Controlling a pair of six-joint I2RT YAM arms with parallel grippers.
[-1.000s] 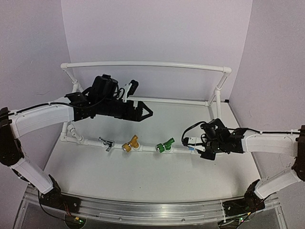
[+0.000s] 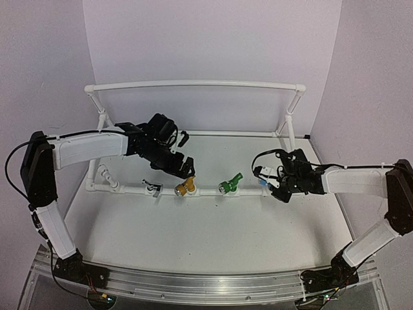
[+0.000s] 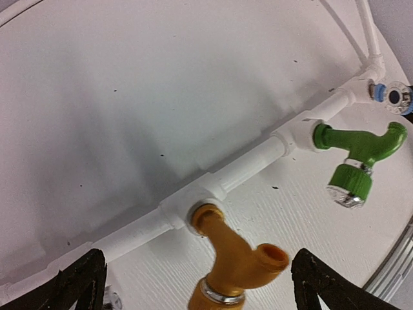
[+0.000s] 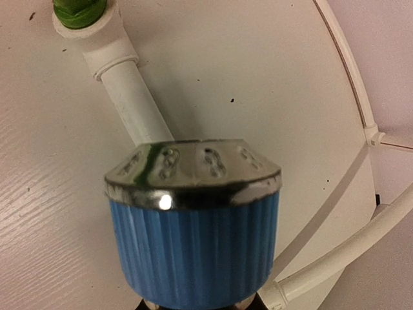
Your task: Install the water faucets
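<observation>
My left gripper [image 2: 186, 168] stands open just above the orange faucet [image 2: 185, 186]. In the left wrist view its fingers [image 3: 315, 279] are wide apart, with the orange faucet [image 3: 240, 261] between and below them. At the right end of the pipe my right gripper [image 2: 271, 179] is on the blue faucet [image 3: 381, 92]. Close up in the right wrist view, the blue knob [image 4: 193, 252] with its metal cap hides most of that grip; only fingertips show, close in on both sides. A green faucet [image 2: 231, 183] and a silver faucet [image 2: 153, 188] sit on the same pipe.
White lower pipe [image 2: 210, 192] carries the faucets in a row. The frame's upper rail [image 2: 193, 84] runs across behind. A bare white elbow [image 2: 106, 175] rises at the left. The board in front of the pipe is clear up to the metal rail [image 2: 213, 294].
My left gripper has come down and slightly left to the orange faucet. The lower pipe and its faucets have shifted a little right and toward the back, and the right gripper has moved toward the back and slightly right.
</observation>
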